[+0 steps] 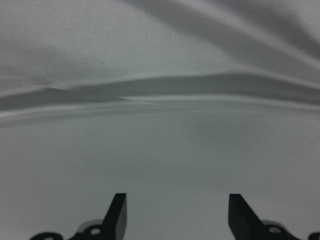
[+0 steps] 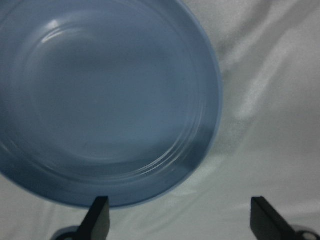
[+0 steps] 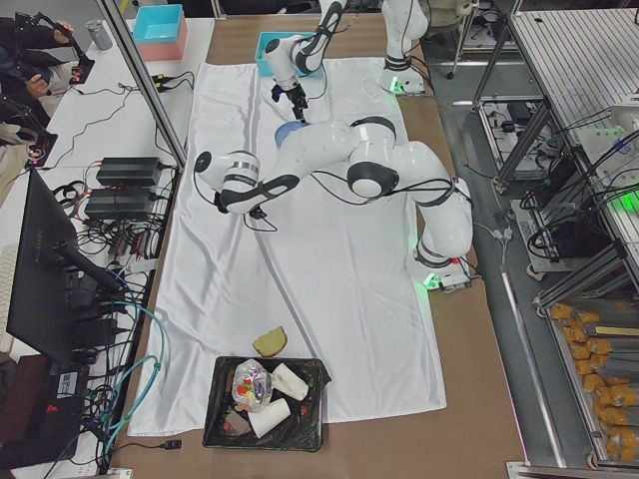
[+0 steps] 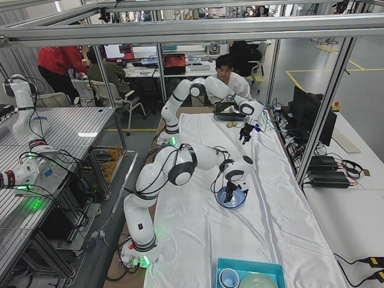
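A blue bowl (image 2: pixel 105 100) rests on the white cloth, partly hidden in the camera left view by the nearer arm. My right gripper is open at the bowl's edge, nothing between its fingers; in the camera right view it hangs low over the bowl (image 4: pixel 223 204). My left gripper is open above bare, creased cloth, with nothing between its fingers.
A black tray (image 3: pixel 213 419) with white items and a plastic bag sits at one end, a yellow piece (image 3: pixel 270 342) beside it. At the other end is a teal bin (image 4: pixel 276 267) with dishes (image 4: pixel 258 282). The cloth between is largely clear.
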